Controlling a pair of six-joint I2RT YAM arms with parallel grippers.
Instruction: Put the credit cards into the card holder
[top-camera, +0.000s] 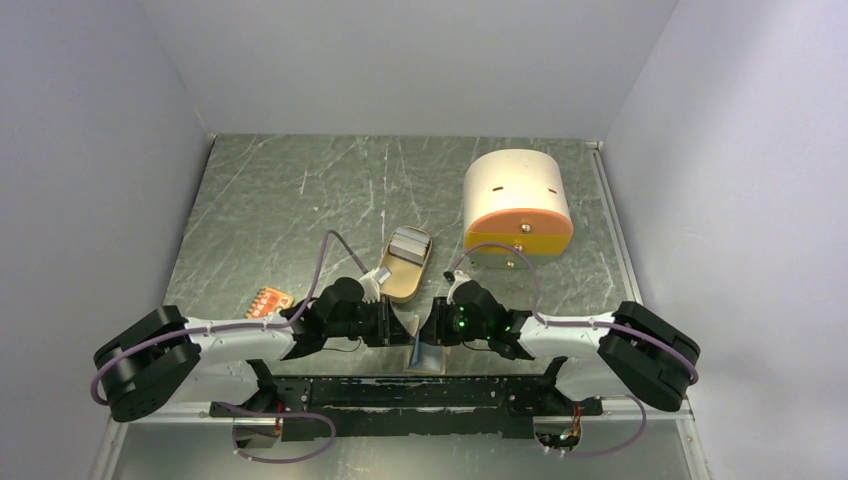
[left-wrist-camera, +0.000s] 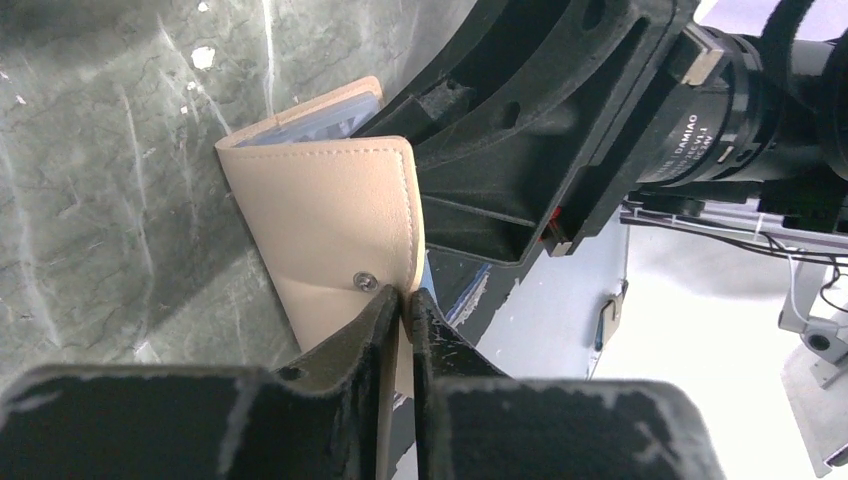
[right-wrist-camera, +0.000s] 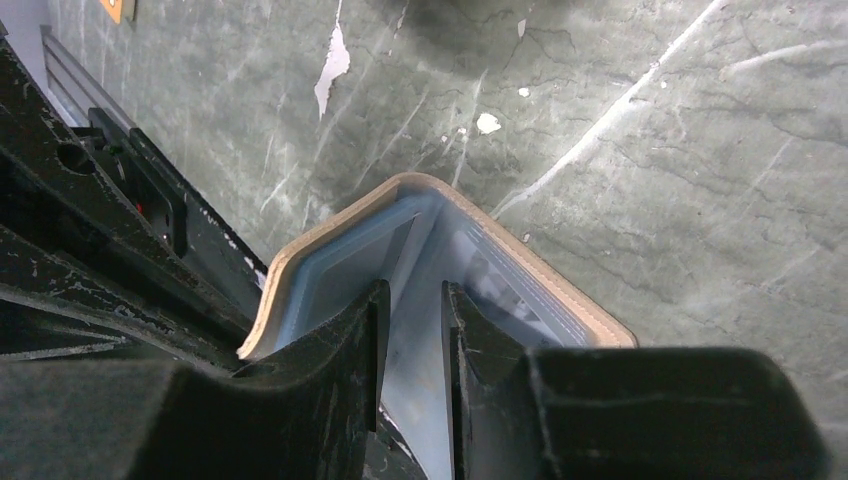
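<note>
The beige card holder (top-camera: 426, 366) stands partly open at the table's front edge, between my two arms. In the left wrist view its snap-button cover (left-wrist-camera: 320, 210) faces me, and the cover's edge runs between the close-set fingertips of my left gripper. Inside the opened holder, clear bluish sleeves (right-wrist-camera: 440, 250) show below and around my right gripper. Its fingers are a narrow gap apart, with sleeve visible in the gap; whether they touch it is hidden. A stack of pale cards (top-camera: 410, 245) lies in the tan tray (top-camera: 400, 281).
A rounded cream cabinet (top-camera: 515, 185) with coloured drawers stands at the back right. An orange notebook (top-camera: 268, 301) lies by my left arm. The back left of the grey marbled table (top-camera: 290, 200) is clear.
</note>
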